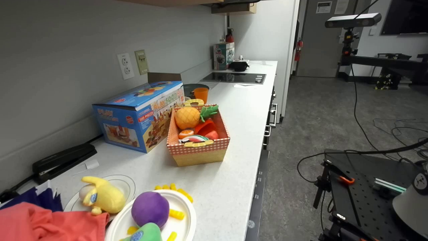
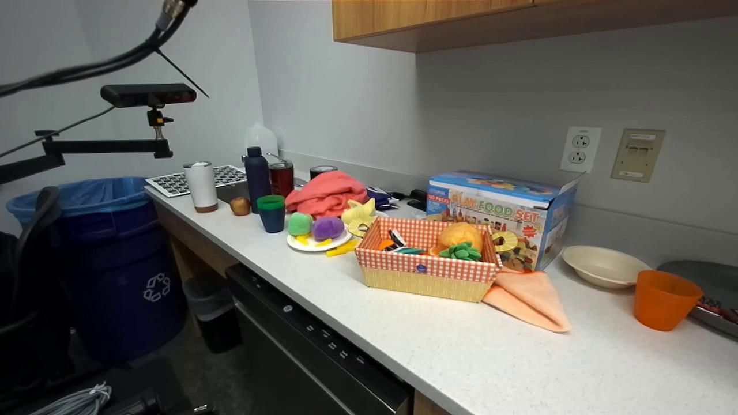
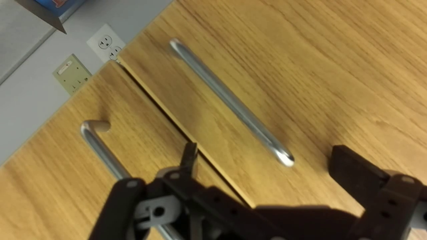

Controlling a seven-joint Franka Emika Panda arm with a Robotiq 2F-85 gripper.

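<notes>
My gripper stands open in the wrist view, its dark fingers wide apart. Beyond them are two wooden cabinet doors with a narrow gap between. One silver bar handle on the right door lies in line with the space between my fingers, and nothing shows gripped. The other door's handle passes behind the left finger, partly hidden. How far the fingertips are from the doors is hard to judge. Neither exterior view shows the gripper; the wooden upper cabinet hangs at the top of the second one.
On the counter are a checked basket of toy food, a blue toy box, a white plate with plush toys, and an orange cup. A wall outlet shows below the doors. Counter space right of the basket holds a peach cloth, a bowl and an orange cup.
</notes>
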